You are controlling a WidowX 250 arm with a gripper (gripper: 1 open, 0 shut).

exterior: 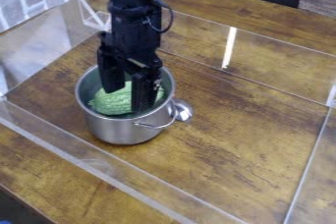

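A steel pot (132,128) stands on the wooden table at the left of centre, holding a pale green ridged vegetable (113,100), like a bitter melon. My black gripper (132,84) reaches down from above into the pot, over the vegetable and partly hiding it. Its fingers are dark and stand apart. A shiny ladle-like metal piece (182,111) lies at the pot's right side.
The wooden table (243,144) is mostly clear to the right and front. Transparent strips or panels cross it at the left, front and right. A grey brick-patterned wall with white lines stands at the top left.
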